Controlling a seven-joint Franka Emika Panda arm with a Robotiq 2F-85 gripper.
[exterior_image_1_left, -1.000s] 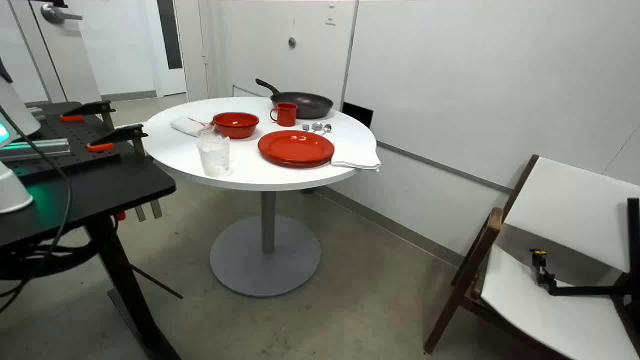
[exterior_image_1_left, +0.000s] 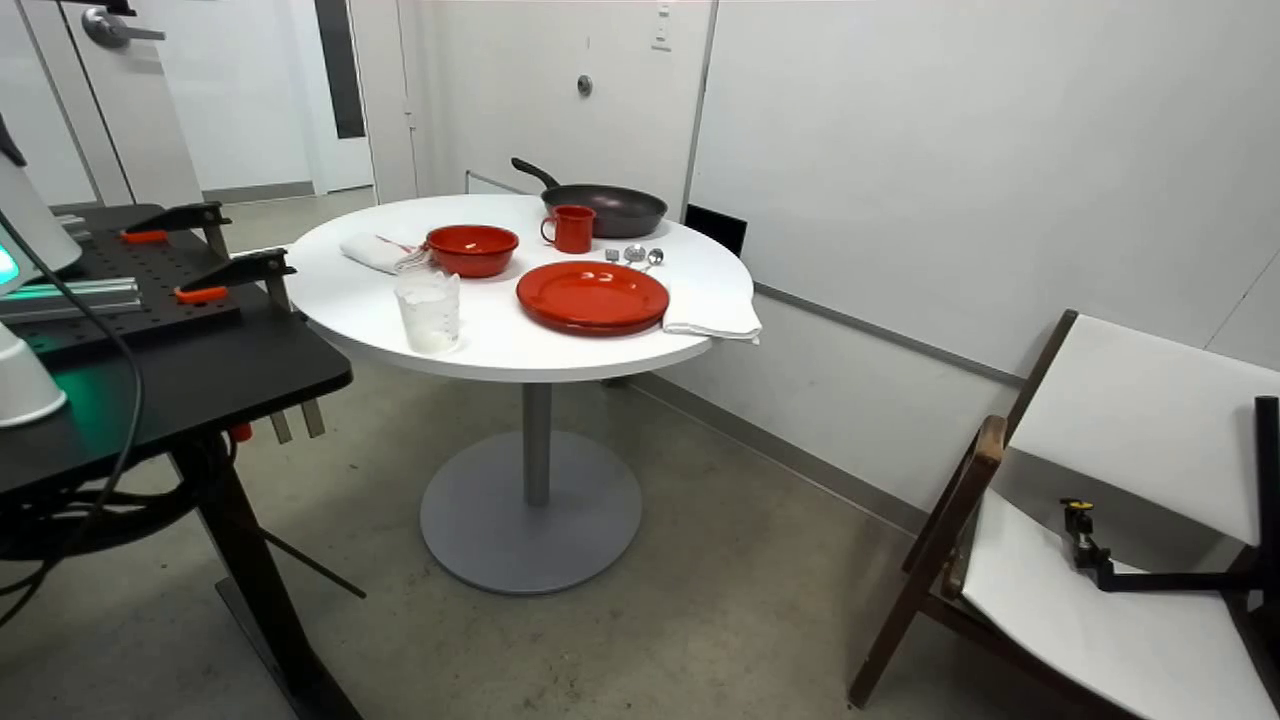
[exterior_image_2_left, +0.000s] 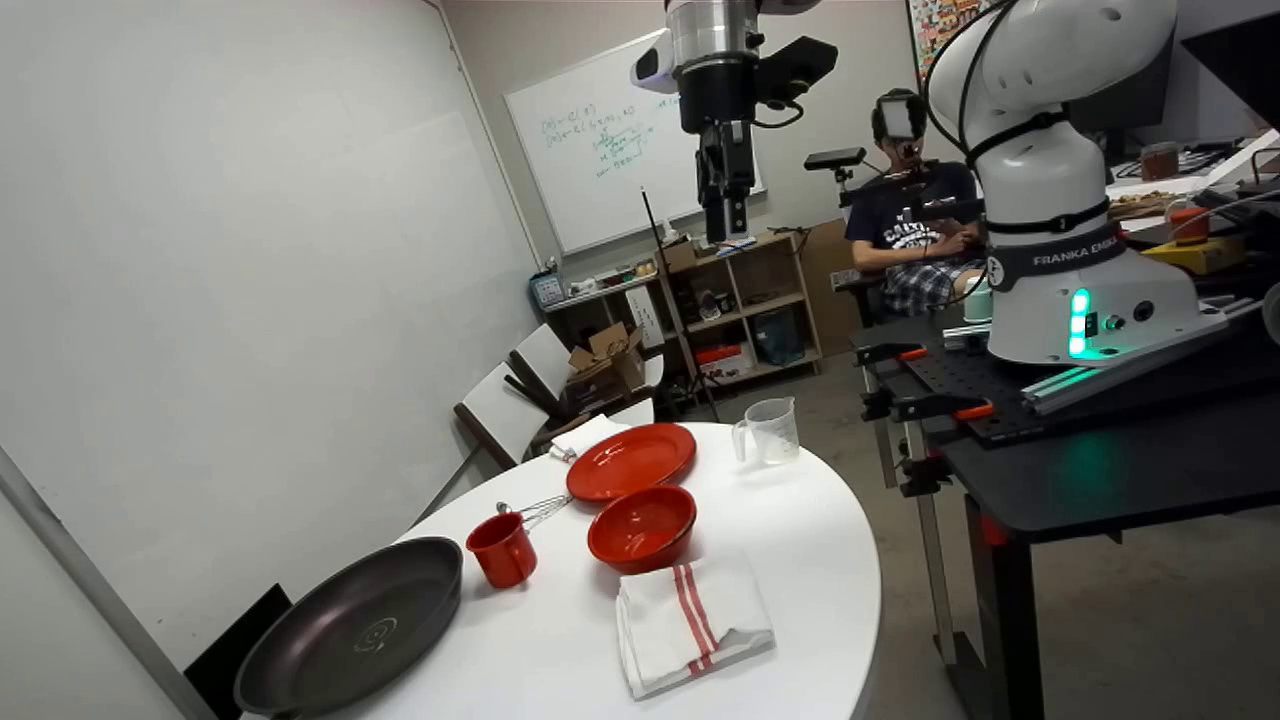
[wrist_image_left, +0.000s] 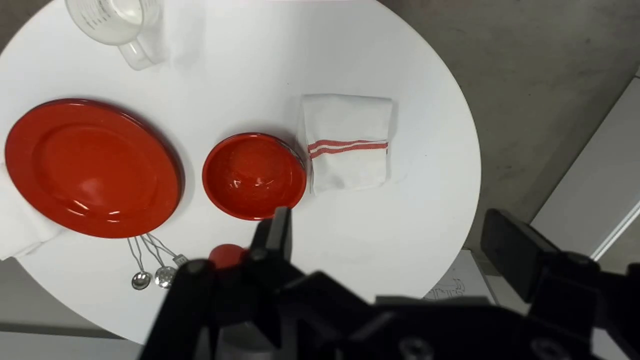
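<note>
My gripper (exterior_image_2_left: 727, 228) hangs high above the round white table, and its fingers stand wide apart with only air between them in the wrist view. Below lies a folded white cloth with red stripes (wrist_image_left: 349, 143), right beside a red bowl (wrist_image_left: 254, 176). The bowl looks empty. To its left are stacked red plates (wrist_image_left: 93, 168), and a clear measuring jug (exterior_image_2_left: 769, 430) stands near the table's edge. A red mug (exterior_image_2_left: 503, 551) sits between the bowl and a dark frying pan (exterior_image_2_left: 354, 626). One finger partly covers the mug in the wrist view.
Several metal utensils (wrist_image_left: 153, 270) lie by the plates, and another white cloth (exterior_image_1_left: 713, 313) is tucked against them, overhanging the edge. The white table (wrist_image_left: 420, 162) is bare to the right of the striped cloth. A black bench (exterior_image_1_left: 180, 360) with clamps adjoins the table.
</note>
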